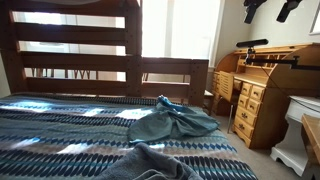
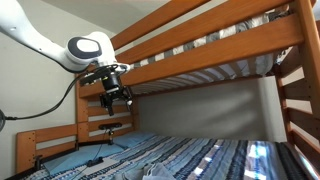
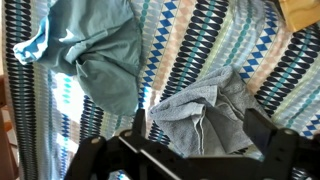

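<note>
A teal-grey cloth (image 1: pixel 172 123) lies crumpled on the striped bed cover (image 1: pixel 70 120). Nearer the camera is a darker grey cloth (image 1: pixel 148 166), cut off by the frame's bottom edge. In the wrist view, the teal cloth (image 3: pixel 108 62) is at upper left and the grey cloth (image 3: pixel 178 119), loosely folded, is at lower centre, partly behind the gripper. My gripper is open above the grey cloth, its fingers wide apart with nothing held. The second exterior view shows the gripper (image 2: pixel 118 94) hanging well above the bed.
A wooden bunk rail (image 2: pixel 200 45) crosses above the bed, with a slatted headboard (image 1: pixel 80 60) at its end. A wooden desk (image 1: pixel 262 95) and a white cabinet (image 1: pixel 297 130) stand beside the bed. The cover around the cloths is mostly clear.
</note>
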